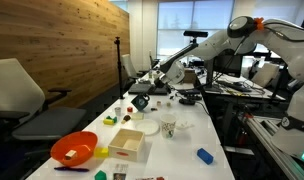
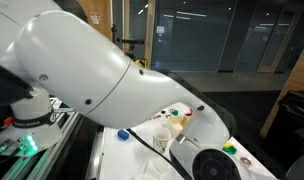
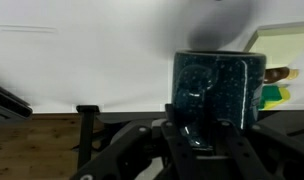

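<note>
A dark green, speckled cup (image 3: 220,90) fills the right middle of the wrist view. My gripper is shut on it at its lower edge, where the fingers hide part of the cup. In exterior view 1 the same cup (image 1: 140,102) hangs tilted over the far part of the white table, at the end of the outstretched arm. The gripper itself is too small there to make out its fingers.
A white plate (image 1: 147,127), a white mug (image 1: 169,127) and a cream box (image 1: 127,147) stand nearer the camera. An orange-red bowl (image 1: 74,148) is at the left, a blue block (image 1: 205,156) at the front right. Several small items lie around the cup.
</note>
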